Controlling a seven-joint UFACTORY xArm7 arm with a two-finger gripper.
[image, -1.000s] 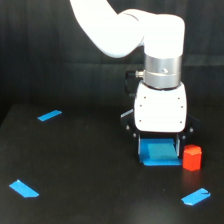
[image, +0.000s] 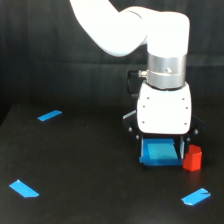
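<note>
My white arm reaches down from the top of the camera view, its gripper (image: 161, 144) low over a blue square tray (image: 160, 159) on the black table. Dark fingers hang on either side of the tray's upper part, which is in plain view between them below the white housing. A red block (image: 193, 157) lies just right of the tray, beside the right finger.
Blue tape strips lie at the upper left (image: 49, 114), lower left (image: 24, 189) and lower right (image: 196, 196). The left and front of the table (image: 90, 180) are clear.
The gripper has shifted very slightly right and down. The red block appears slightly shifted to the right.
</note>
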